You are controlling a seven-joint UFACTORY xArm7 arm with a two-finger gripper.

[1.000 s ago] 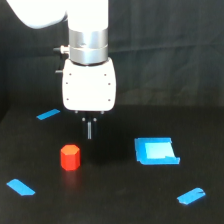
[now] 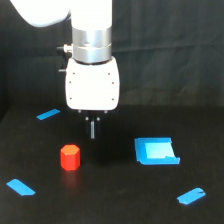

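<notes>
My gripper point(image 2: 92, 128) hangs from the white arm at the upper middle, above the dark table and right of a red hexagonal block point(image 2: 70, 157). Its fingers are small and dark against the background, so I cannot tell whether they are open or shut. A light square outlined in blue tape point(image 2: 157, 151) lies on the table to the right.
Strips of blue tape lie at the front left point(image 2: 21, 187), front right point(image 2: 191, 196) and back left point(image 2: 48, 114). The middle and front of the dark table point(image 2: 115, 195) are clear. A black backdrop stands behind.
My gripper has moved very slightly right. The red block and the tape are where they were.
</notes>
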